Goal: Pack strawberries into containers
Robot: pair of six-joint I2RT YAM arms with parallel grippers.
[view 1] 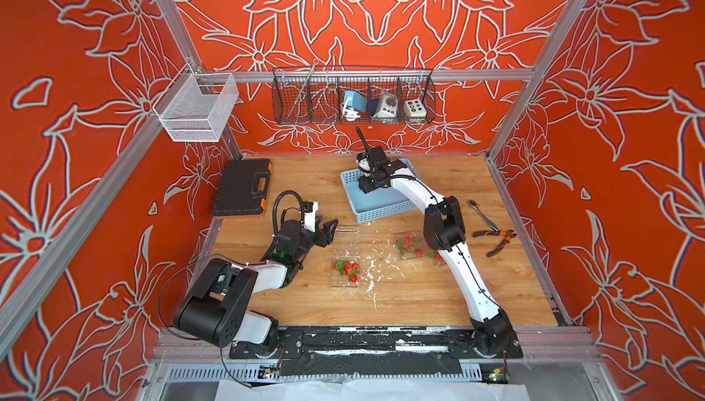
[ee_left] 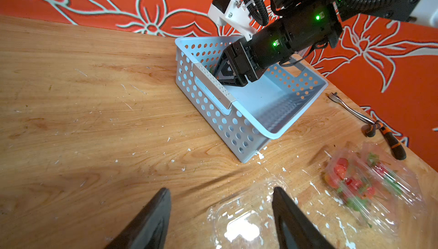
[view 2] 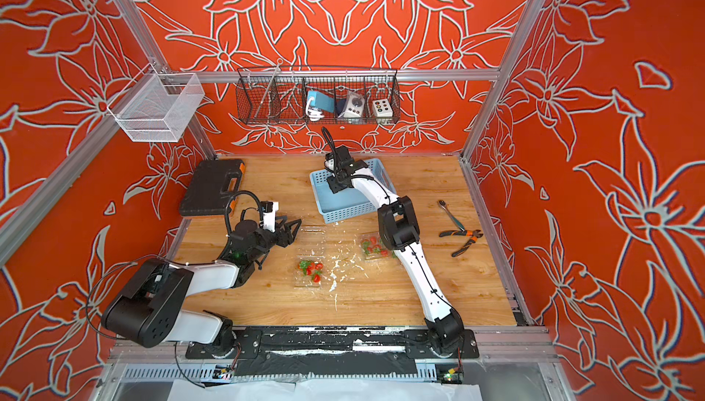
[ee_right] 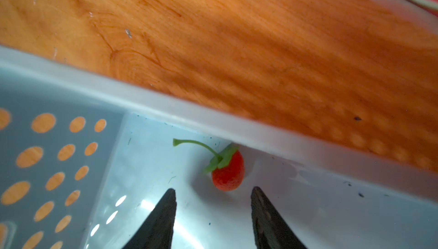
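In the blue basket (ee_right: 150,128) a red strawberry (ee_right: 228,171) with green stem lies on the floor near a side wall. My right gripper is inside the basket, open, its fingers (ee_right: 157,221) on either side below the strawberry in view, not touching it. My left gripper stays over the table's left side, fingers apart; an empty clear plastic part (ee_left: 246,212) shows between them, and contact with it cannot be made out. A clear container with several strawberries (view 1: 346,268) lies in front of that part. Another filled container (ee_left: 358,182) lies to the right.
A second clear container (ee_left: 392,171) with strawberries adjoins the right one, partly hidden by the right arm from above. A fork-like tool (view 1: 481,216) and pliers (view 1: 499,239) lie at right, a black case (view 1: 242,187) at back left. White scraps litter the middle.
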